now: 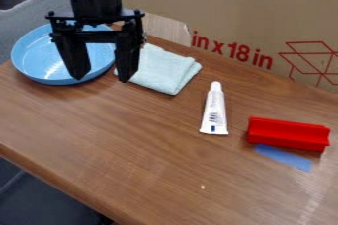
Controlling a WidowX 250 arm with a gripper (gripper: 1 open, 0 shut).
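My black gripper hangs open over the blue bowl at the left, with its fingers pointing down and partly covering the bowl; nothing shows held between them. A folded pale cloth lies just right of the gripper, partly behind it. A white tube lies on the wooden table to the right of the cloth. A red object lies at the far right, on or beside a piece of blue tape.
A cardboard box stands along the back of the table. The front and middle of the wooden table are clear. A dark gap lies past the table's left front edge.
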